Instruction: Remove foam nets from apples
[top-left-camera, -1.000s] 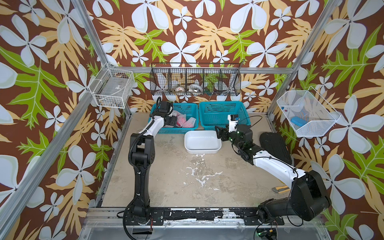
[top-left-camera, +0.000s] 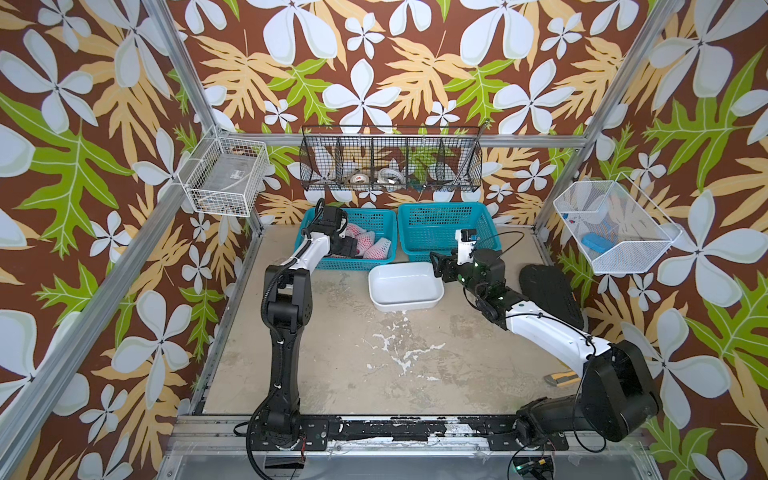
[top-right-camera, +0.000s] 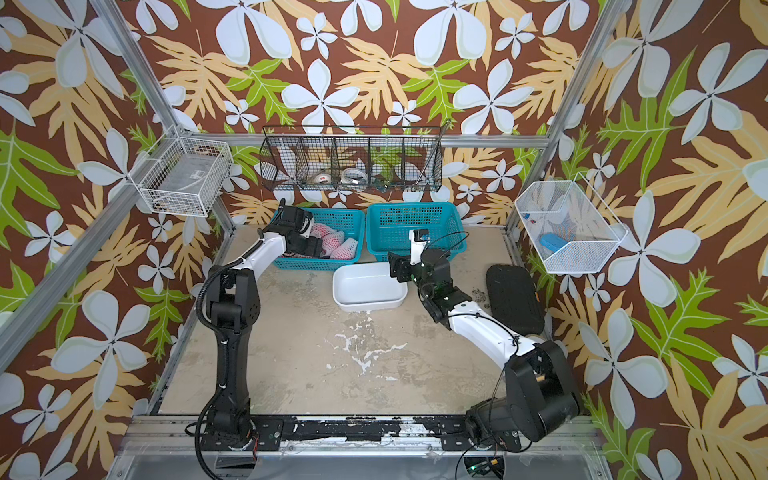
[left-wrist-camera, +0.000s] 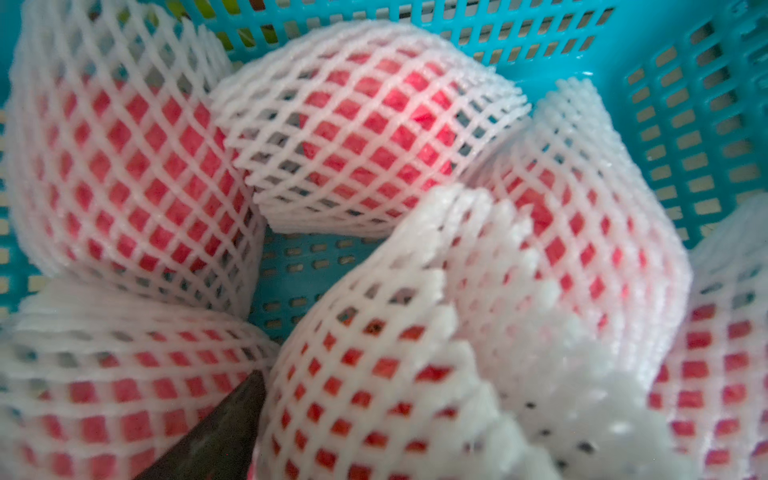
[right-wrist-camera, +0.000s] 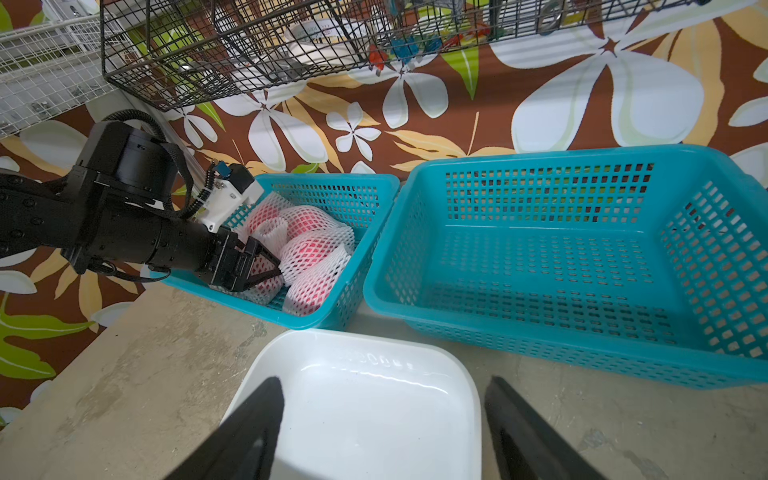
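Foam-netted apples (left-wrist-camera: 376, 128) crowd the left teal basket (top-left-camera: 389, 249), their red skins showing through the white mesh. My left gripper is down inside that basket among them; in the left wrist view a dark finger (left-wrist-camera: 208, 440) lies beside a netted apple (left-wrist-camera: 360, 360), and whether it grips anything is hidden. My right gripper (top-left-camera: 440, 266) hangs over the right rim of the white tray (top-left-camera: 406, 297), its two fingers apart at the bottom of the right wrist view with nothing between them.
An empty teal basket (right-wrist-camera: 536, 280) stands at the back right. A black pad (top-right-camera: 516, 300) lies at the right edge. Wire baskets hang on the back and side frames. The front middle of the floor is clear.
My left gripper has shifted slightly within the left basket, down toward the apples. The right arm shows no visible change.
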